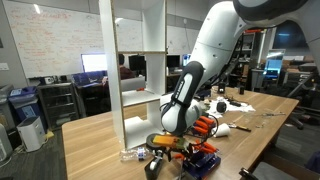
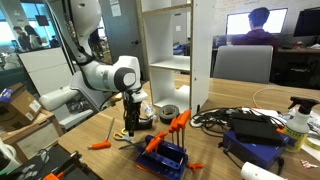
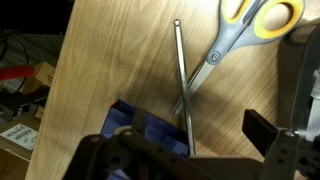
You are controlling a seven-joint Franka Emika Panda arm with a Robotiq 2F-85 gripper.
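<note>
A thin metal rod (image 3: 183, 75) lies lengthwise on the wooden table in the wrist view, its lower end between my open fingers. Beside it rest scissors (image 3: 225, 42) with grey and yellow handles; their blade tips reach to the rod. My gripper is open above the table, nothing held, one finger on either side of the rod. In exterior view 2 the gripper (image 2: 130, 130) hangs low beside a blue bin (image 2: 160, 165). The exact height above the rod cannot be told.
Orange-handled tools (image 2: 181, 125) stand in the blue bin, close to the gripper. A dark roll of tape (image 2: 168, 114) sits by the white shelf (image 2: 168, 62). A spray bottle (image 2: 298, 122) stands at the right. Bare wood (image 1: 92, 145) lies left of the arm in exterior view 1.
</note>
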